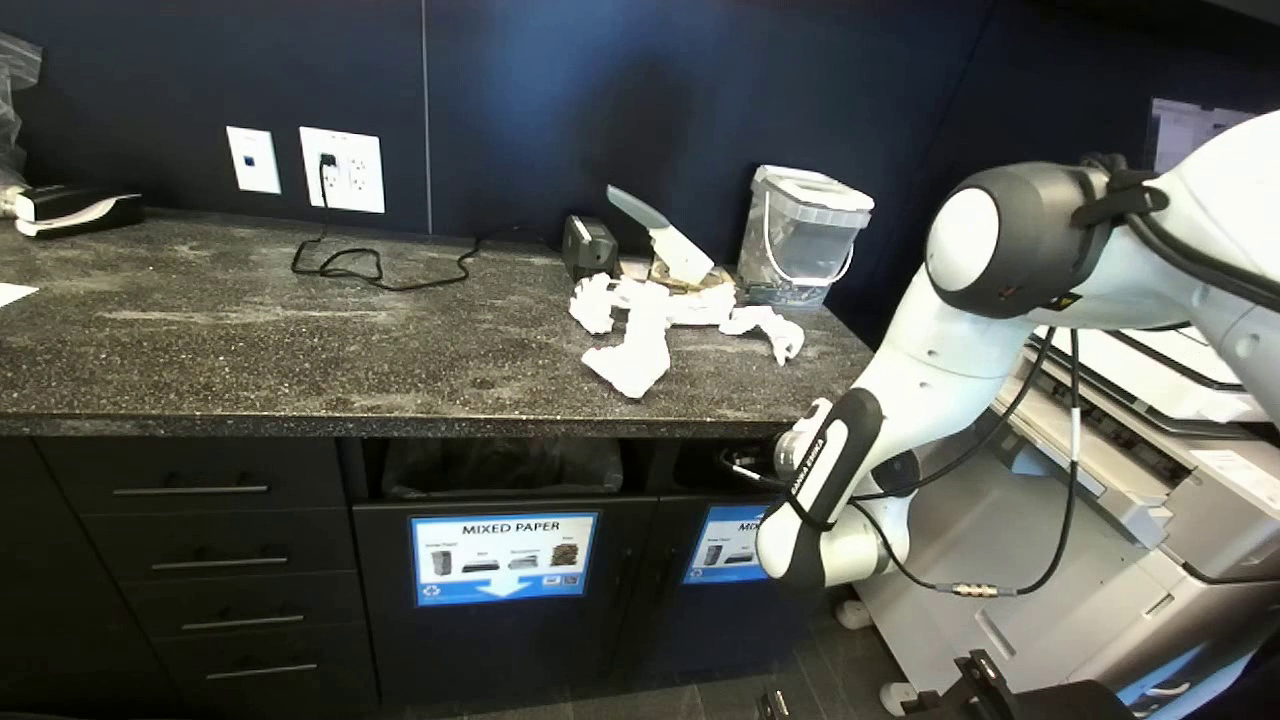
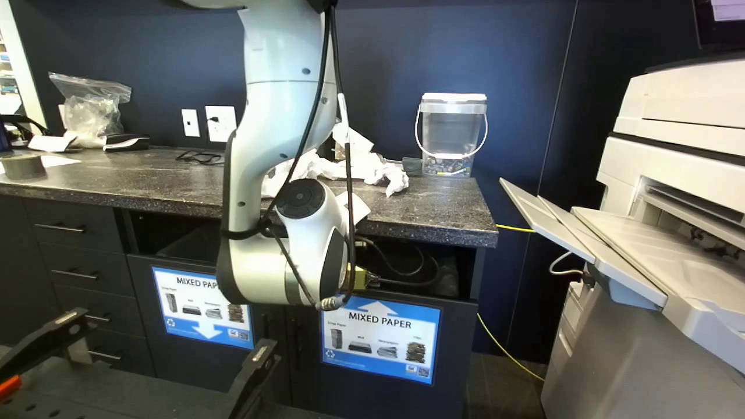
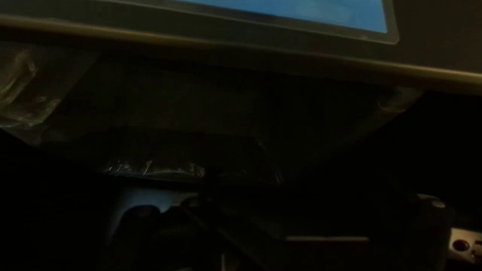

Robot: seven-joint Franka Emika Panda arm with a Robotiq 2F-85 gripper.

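Observation:
My gripper shows as dark shapes along the bottom of the wrist view, its two sides standing wide apart. It is open, and nothing can be made out between the sides. In both exterior views the arm bends down at the counter's front, by the right bin opening point(image 2: 419, 269), and the fingers are hidden. Below that opening is a blue and white mixed paper sign point(image 2: 380, 338). Dark, shiny plastic, like a bin liner point(image 3: 153, 169), lies ahead in the wrist view. Crumpled white paper point(image 1: 642, 348) rests on the counter point(image 1: 300, 372).
A clear lidded bucket point(image 1: 804, 234) stands at the counter's back right, with a black stapler-like box point(image 1: 590, 248) and a grey-handled tool point(image 1: 666, 236) nearby. The left bin opening point(image 1: 504, 466) is clear. A printer point(image 2: 670, 209) stands to the right.

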